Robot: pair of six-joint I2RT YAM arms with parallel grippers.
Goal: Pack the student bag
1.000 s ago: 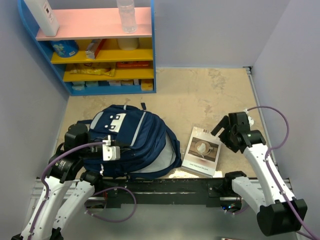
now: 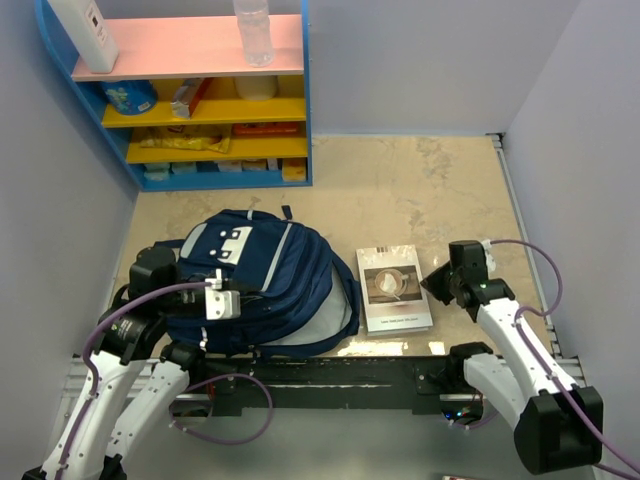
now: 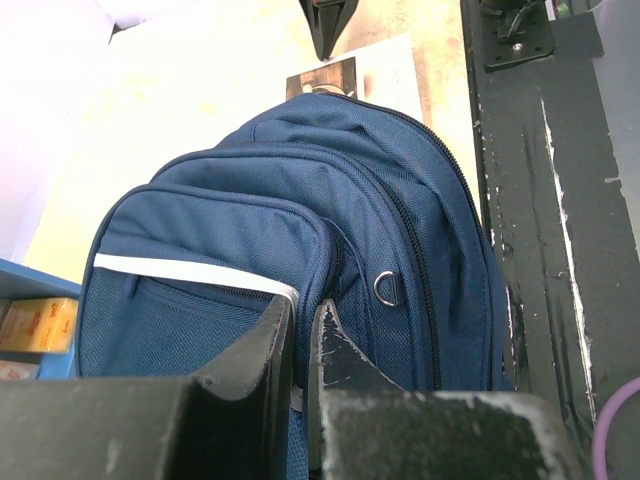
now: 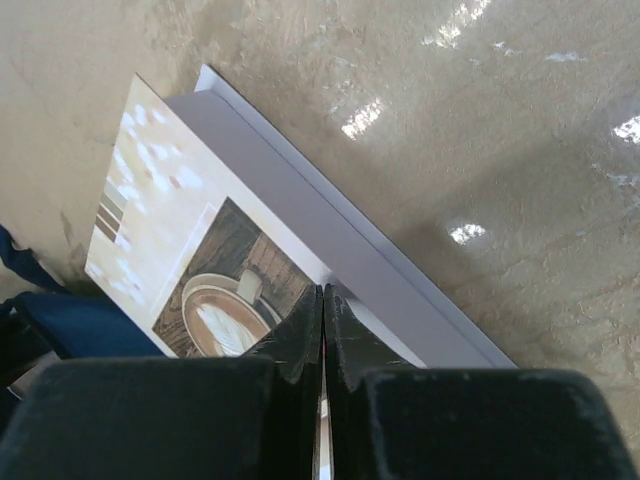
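Note:
The book with the coffee-cup cover [image 2: 393, 306] lies flat on the beige table, close to the right side of the navy backpack [image 2: 290, 300]. At the book's right edge, my right gripper [image 2: 425, 285] is shut with nothing held. In the right wrist view its fingertips [image 4: 334, 302] meet over the side of the book [image 4: 165, 200], whose lower part they hide. My left gripper is shut on a fold of backpack [image 3: 215, 225] fabric. The bag lies on its back, and its inside is hidden from these views.
A blue-framed shelf [image 2: 306, 90] with several goods stands at the back left; a clear bottle [image 2: 254, 35] is on top. The dark front rail [image 2: 320, 372] borders the table. Bare table [image 2: 400, 190] stretches behind the book.
My right gripper has moved down to the book and gone from open to shut. The book has slid left towards the backpack and turned straighter. The left arm and bag stay put.

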